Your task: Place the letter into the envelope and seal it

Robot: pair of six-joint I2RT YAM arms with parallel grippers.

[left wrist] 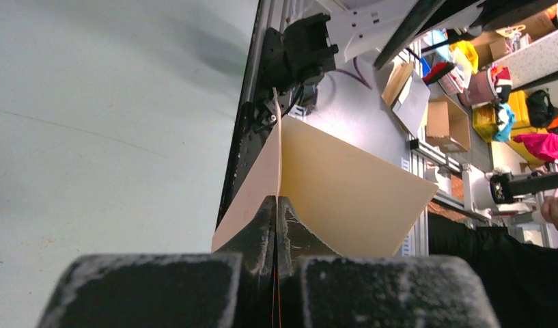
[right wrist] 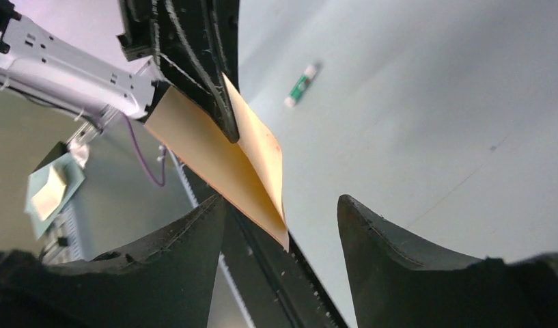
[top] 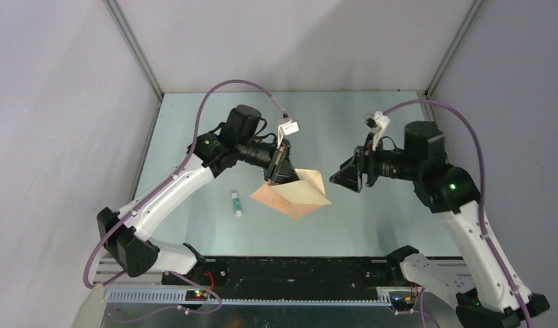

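A cream, folded piece of paper (top: 294,196) hangs above the table, its two panels spread into a V. Whether it is the envelope or the letter, I cannot tell; no second sheet shows. My left gripper is shut on it near the fold, the paper rising from between the fingertips in the left wrist view. To the right, my right gripper (top: 347,179) stands open and empty, apart from the paper. In the right wrist view the paper (right wrist: 214,164) lies beyond the open fingers (right wrist: 378,246).
A green and white glue stick (top: 236,203) lies on the table left of the paper. The pale tabletop (top: 194,229) is otherwise clear, with side walls (top: 57,123) beyond its edges.
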